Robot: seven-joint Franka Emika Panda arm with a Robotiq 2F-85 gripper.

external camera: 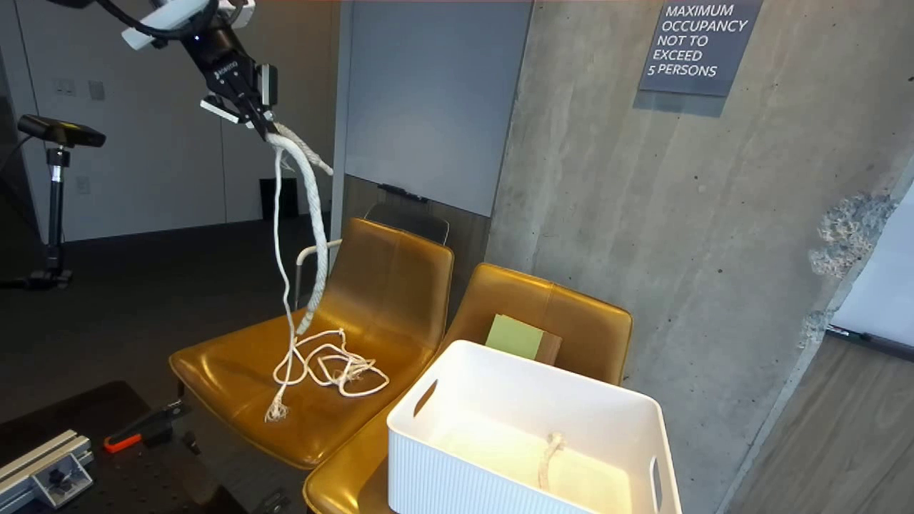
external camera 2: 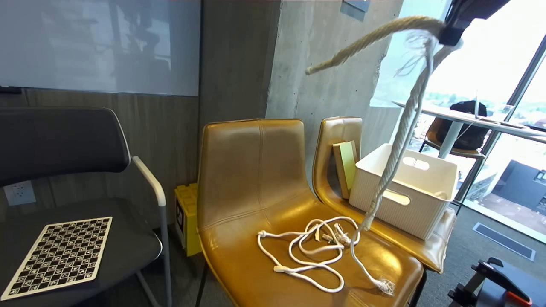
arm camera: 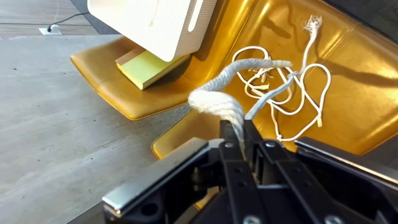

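High above the left brown chair, my gripper (external camera: 267, 130) is shut on a thick white rope (external camera: 313, 201). In the wrist view the rope (arm camera: 217, 103) bends over the fingertips, one length hanging down and a shorter end sticking out sideways in exterior view 2. A thinner strand (external camera: 280, 231) also hangs from the grip and reaches the seat, ending in a frayed tuft (external camera 2: 384, 286). On that seat lies a loose tangle of thin white cord (external camera 2: 317, 256). Whether the hanging strand is joined to the tangle I cannot tell. A white bin (external camera: 531, 377) stands on the neighbouring chair, a short rope piece (external camera: 550, 458) inside.
Behind the bin, a green-and-brown book or block (external camera: 523, 341) leans on the chair back. The left chair (external camera: 377, 283) is otherwise bare. A dark chair with a checkered board (external camera 2: 61, 256) stands at the side. Tools (external camera: 146, 432) lie at the front left.
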